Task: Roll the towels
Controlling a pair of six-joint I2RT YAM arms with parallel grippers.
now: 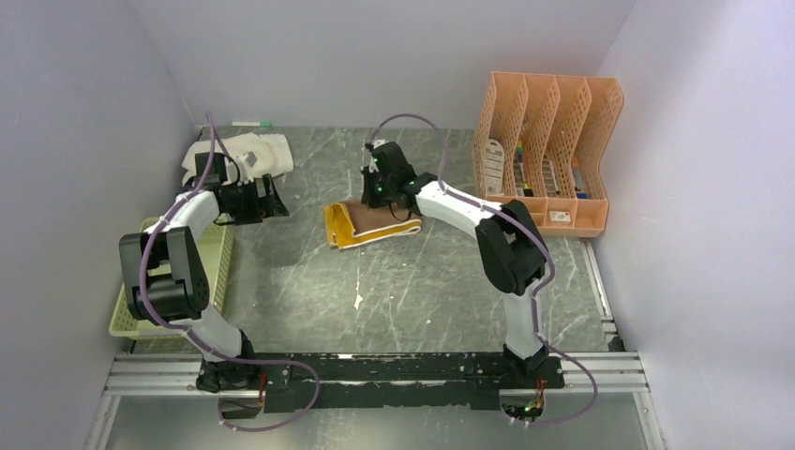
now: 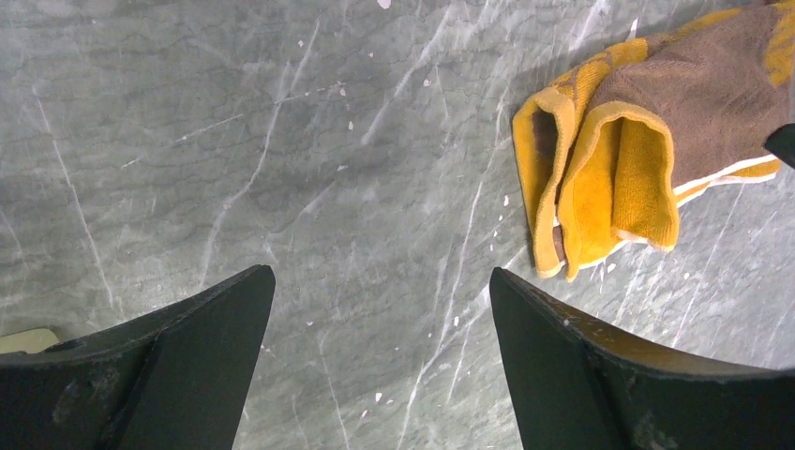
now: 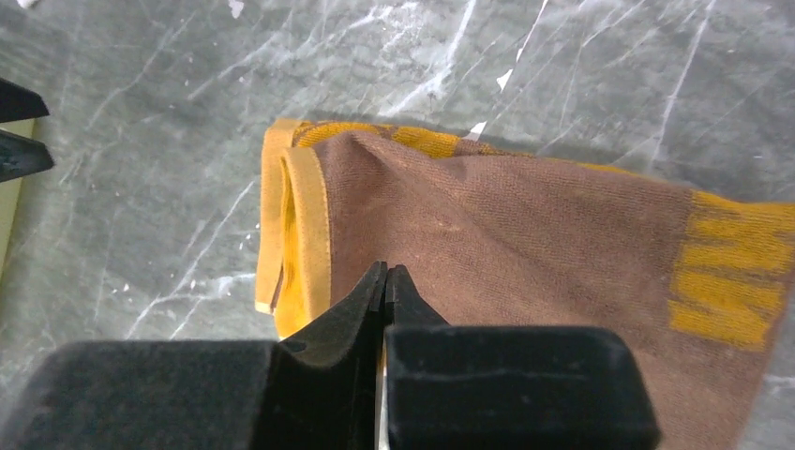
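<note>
A brown and yellow towel, loosely folded with its yellow left end doubled over, lies in the middle of the grey table; it also shows in the left wrist view and right wrist view. My right gripper is over the towel's right back part, shut; in its wrist view the fingertips are closed together over the brown cloth, none visibly gripped. My left gripper hangs at the left, open and empty, its fingers wide apart above bare table.
White cloths lie at the back left. A green basket stands at the left under the left arm. An orange divided organiser with small items is at the back right. The front middle of the table is clear.
</note>
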